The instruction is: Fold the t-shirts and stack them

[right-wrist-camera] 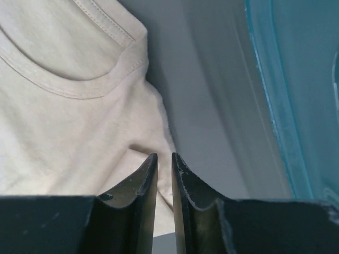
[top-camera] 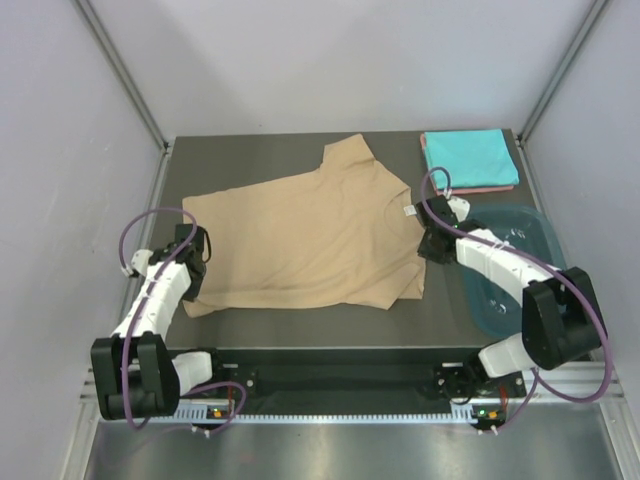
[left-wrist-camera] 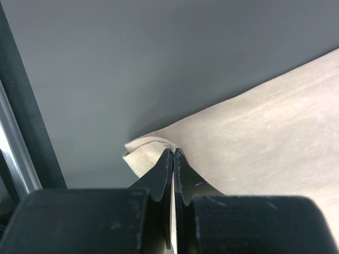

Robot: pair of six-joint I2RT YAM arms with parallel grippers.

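A beige t-shirt (top-camera: 300,235) lies spread over the middle of the table, its lower edge creased and one sleeve pointing away at the back. At its left side my left gripper is shut at the shirt's corner, a bit of folded cloth (left-wrist-camera: 145,153) right at its fingertips; how much is pinched is hard to see. Over the shirt's right edge, near the collar (right-wrist-camera: 90,87), my right gripper stands part open. A fold of cloth shows below and between its fingers. Folded shirts, turquoise (top-camera: 468,157) over pink, are stacked at the back right.
A blue translucent bin (top-camera: 497,300) stands to the right, partly under the right arm and close to the shirt's edge. Bare grey table shows in front of the shirt and behind it at the left.
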